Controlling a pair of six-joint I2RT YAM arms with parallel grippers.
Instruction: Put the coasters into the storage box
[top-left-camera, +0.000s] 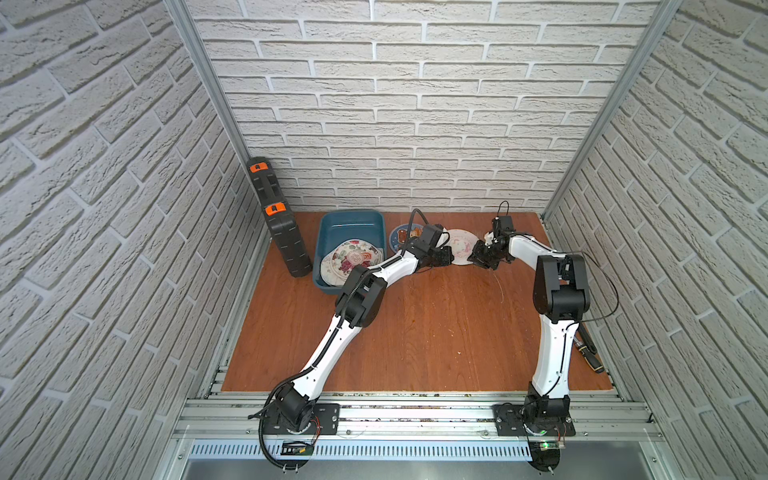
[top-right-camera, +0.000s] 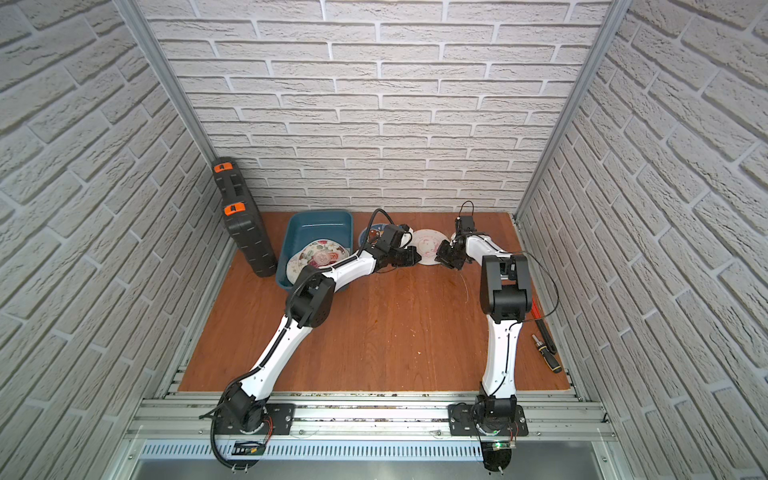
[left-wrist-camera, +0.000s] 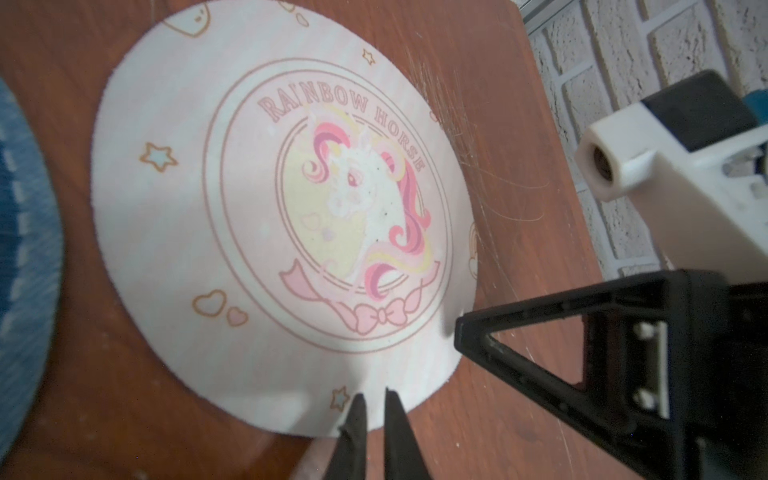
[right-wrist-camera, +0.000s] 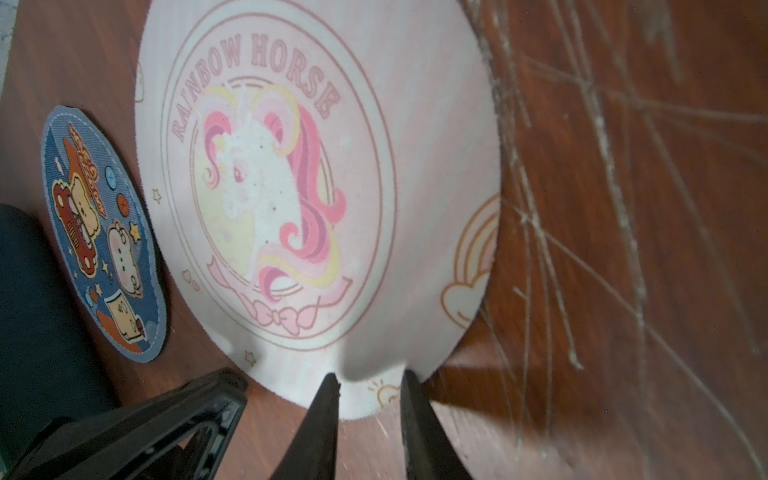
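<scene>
A round pink-and-white Rainbow Horse coaster (top-left-camera: 461, 242) lies on the table between my two grippers. Left of it, a blue coaster (right-wrist-camera: 104, 240) is partly covered by my left arm in the top views. The teal storage box (top-left-camera: 326, 236) holds a floral coaster (top-left-camera: 352, 257). My left gripper is shut at the pink coaster's near edge, with nothing visible between its narrow tips. From the opposite side, my right gripper reaches the same coaster's edge, its fingertips a little apart over the rim; no firm hold shows.
Two dark cases (top-left-camera: 286, 236) with orange labels stand left of the box. A screwdriver (top-right-camera: 546, 353) lies at the table's right edge. Bare wood (top-left-camera: 432, 336) stretches across the front and middle of the table. Scratches mark the wood by the pink coaster.
</scene>
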